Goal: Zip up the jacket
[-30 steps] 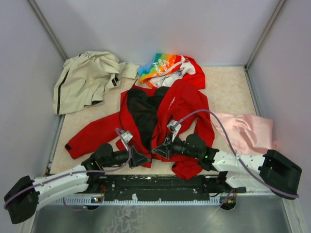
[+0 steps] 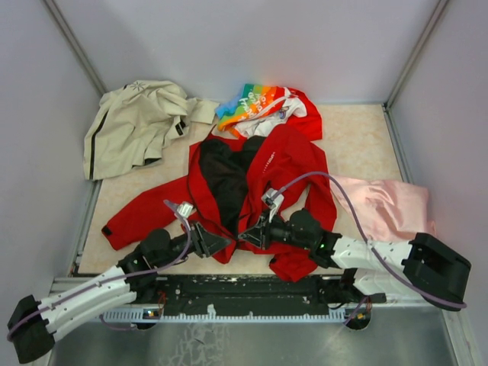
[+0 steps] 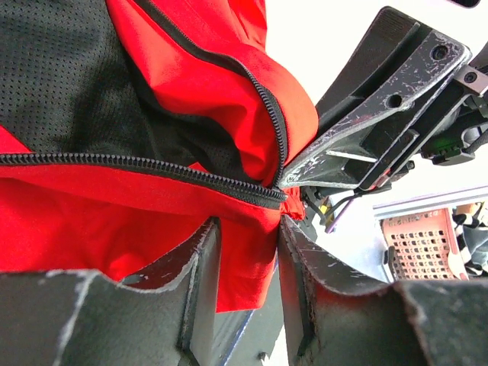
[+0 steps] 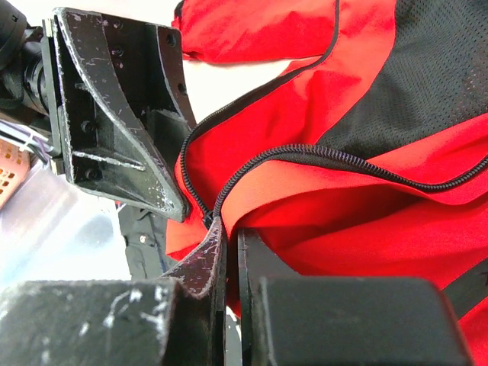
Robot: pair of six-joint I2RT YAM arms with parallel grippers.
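Note:
The red jacket [image 2: 286, 164] lies with its dark mesh lining [image 2: 221, 175] exposed. Its two zipper tapes [image 3: 130, 164] converge at the bottom hem. My right gripper is shut at that junction, the zipper end [image 4: 216, 213] just at its tips; whether it pinches it is hard to tell. My left gripper stands open just in front of the hem's red fabric, below the zipper junction, close beside the right gripper.
A cream jacket [image 2: 137, 126] lies back left, a colourful bundle [image 2: 267, 110] at the back, pink cloth [image 2: 385, 206] at right. The table's front edge runs just below the grippers.
My left gripper and wrist have shifted slightly upward in the top view. The right arm and the jacket look essentially unchanged.

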